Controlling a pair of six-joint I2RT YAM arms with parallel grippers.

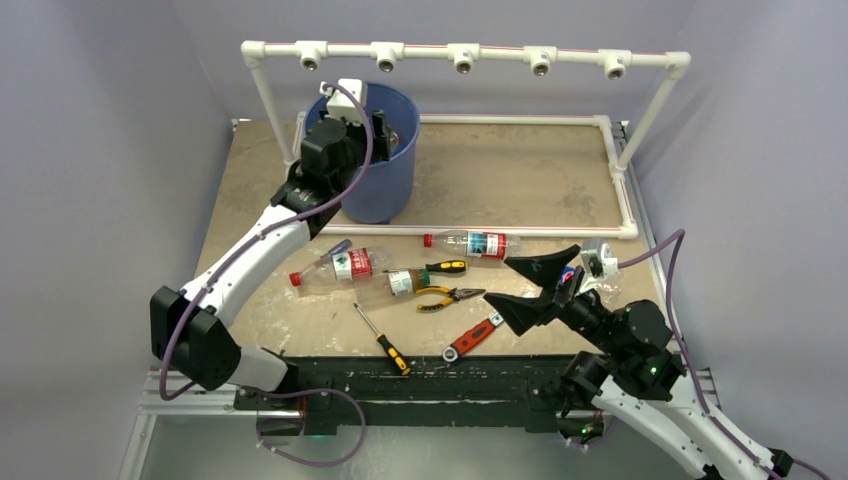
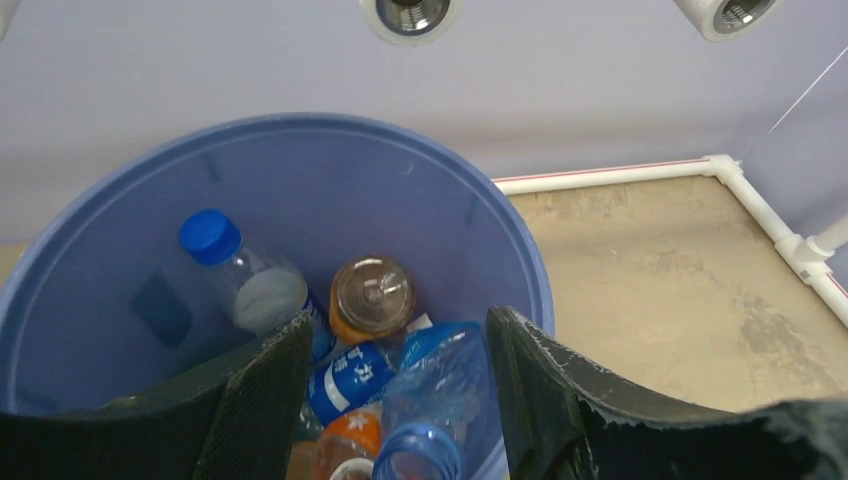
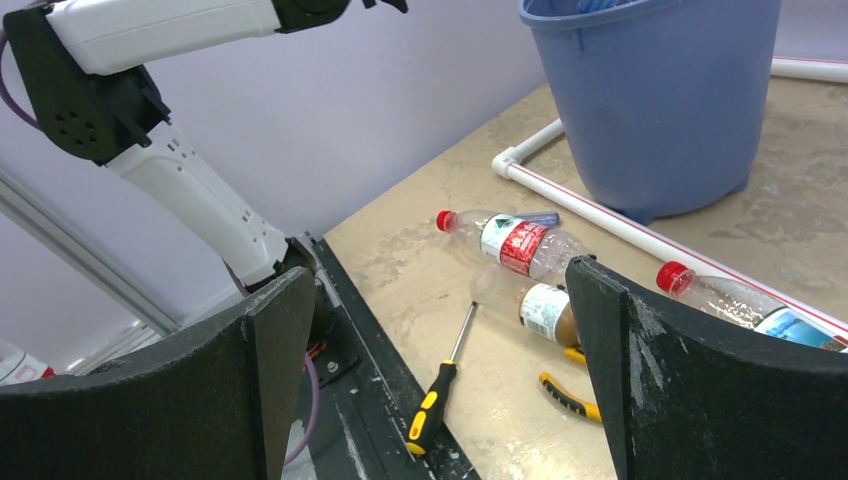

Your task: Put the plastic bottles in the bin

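A blue bin [image 1: 375, 195] holds several bottles, including a blue-capped one [image 2: 250, 280]. My left gripper is over the bin, fingers apart, a clear bottle [image 2: 425, 420] below or between them; it does not look gripped. On the table lie a bottle with red label [image 1: 340, 266], a bottle with green cap [image 1: 390, 285] and a red-capped bottle [image 1: 470, 243]. My right gripper [image 1: 515, 290] hangs open at the front right, partly hiding another bottle [image 1: 605, 292].
Screwdrivers [image 1: 395, 355], pliers [image 1: 445, 298] and a red tool [image 1: 470, 335] lie among the bottles. A white pipe frame [image 1: 530, 230] surrounds the bin and the clear back area.
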